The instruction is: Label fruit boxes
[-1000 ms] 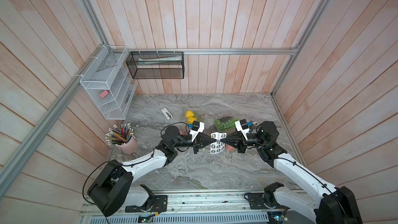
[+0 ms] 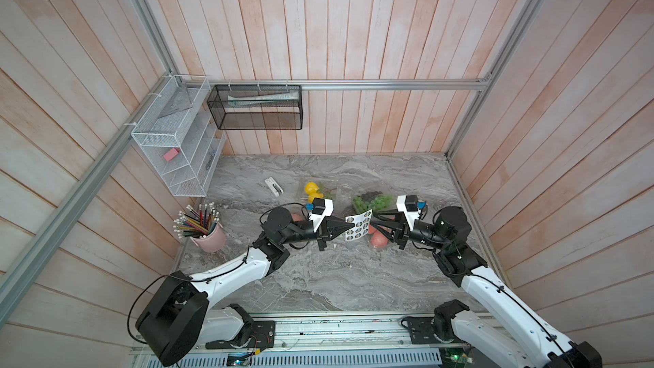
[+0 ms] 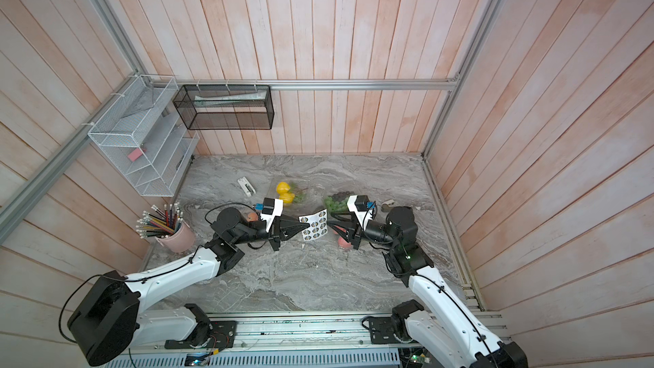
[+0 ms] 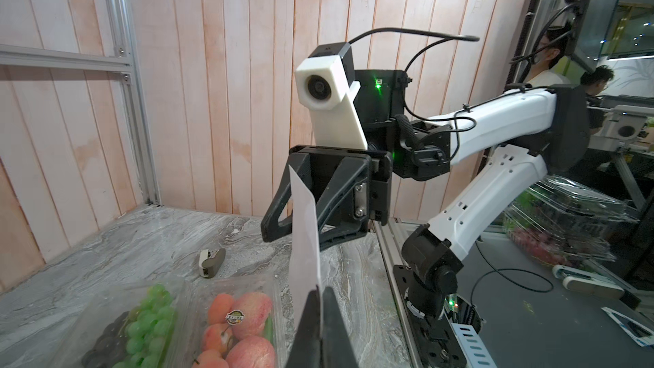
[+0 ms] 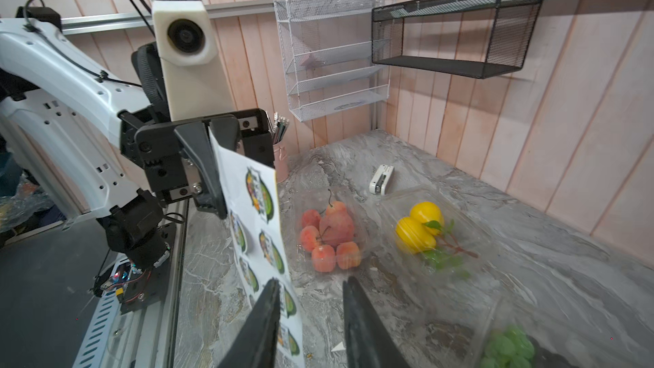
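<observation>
A white sticker sheet with round fruit labels hangs upright between the grippers. My left gripper is shut on it, with the sheet rising from its fingertips. My right gripper stands open beside the sheet's right side, in front of it in the right wrist view. Below are clear boxes of lemons, red apples and peaches, grapes, and a further box of peaches, which has a round label on one fruit.
A white stapler-like item lies at the back left, a small tape dispenser at the right. A pen cup stands at the left below wire shelves. A black mesh basket hangs on the back rail. The front counter is clear.
My right gripper has moved back to the right and lifted slightly, away from the sheet. The sheet now hangs more open to view in my left gripper, which has barely moved.
</observation>
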